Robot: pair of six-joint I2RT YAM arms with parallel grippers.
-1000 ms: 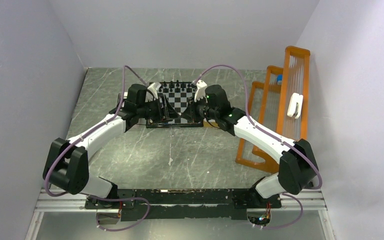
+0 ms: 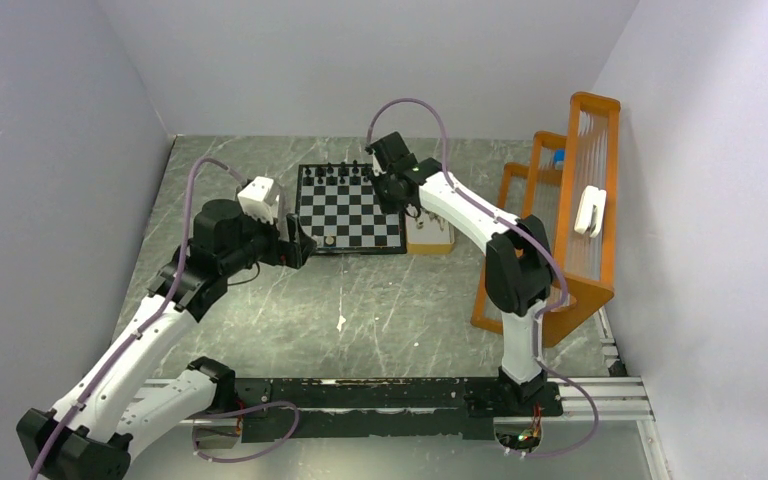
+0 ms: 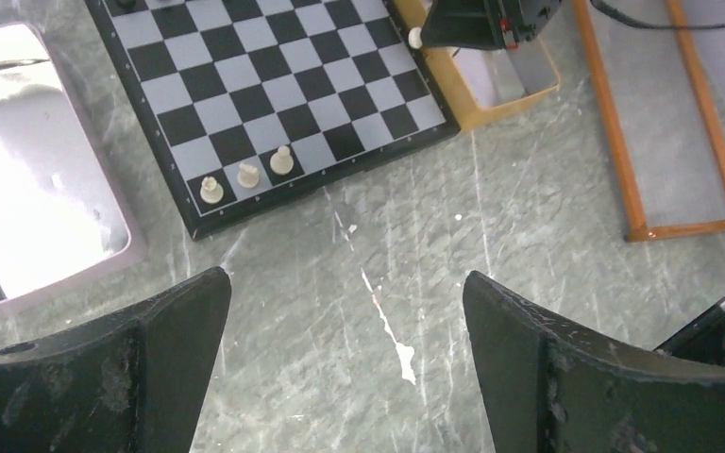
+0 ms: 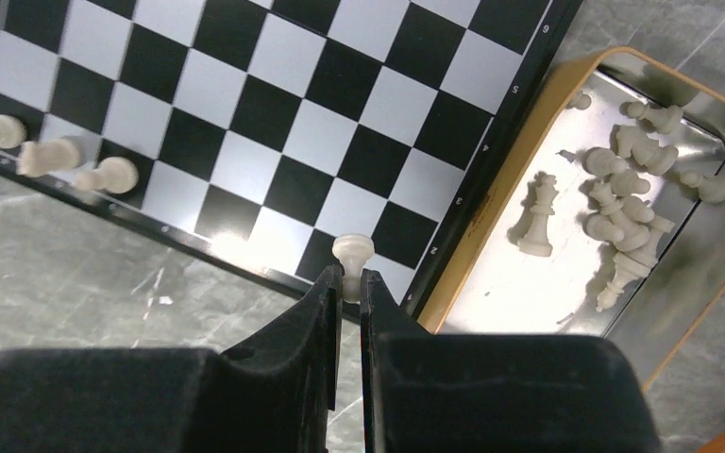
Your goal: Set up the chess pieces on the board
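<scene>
The chessboard (image 2: 343,206) lies on the grey table, with dark pieces (image 2: 343,172) in rows along its far side. On its near edge, toward the left, stand three white pieces, including a pawn-like white piece (image 3: 281,160) in the left wrist view. My right gripper is shut on a white chess piece (image 4: 352,251), its round base facing the camera; it hangs above the board's near right corner area. My left gripper is wide open with nothing between its fingers, left of the board. More white pieces (image 4: 538,217) lie jumbled in a box.
The yellow-sided box (image 4: 491,208) sits against the board's right side. Left of the board lies a pale tray (image 3: 47,189). Wooden racks (image 2: 560,210) stand at the table's right. Bare table (image 2: 340,320) spreads in front of the board.
Both arms have drawn apart. The left gripper moved left and away from the board's middle; the right arm turned and moved further over the board's right side.
</scene>
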